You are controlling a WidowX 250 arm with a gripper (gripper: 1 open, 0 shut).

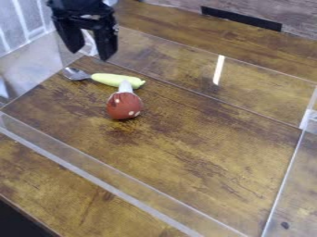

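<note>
My black gripper (89, 39) hangs at the upper left of the camera view, open, above the far left corner of the wooden board inside clear walls. Below it a silver utensil (76, 74) lies on the wood, its head to the left. A pale yellow, banana-like object (117, 81) lies just to its right. In front of that is a red mushroom toy (124, 106) with white spots and a pale stem pointing back.
Clear plastic walls (186, 218) border the wooden surface (210, 148). The middle and right of this surface are free. A dark slot (242, 17) shows at the back edge.
</note>
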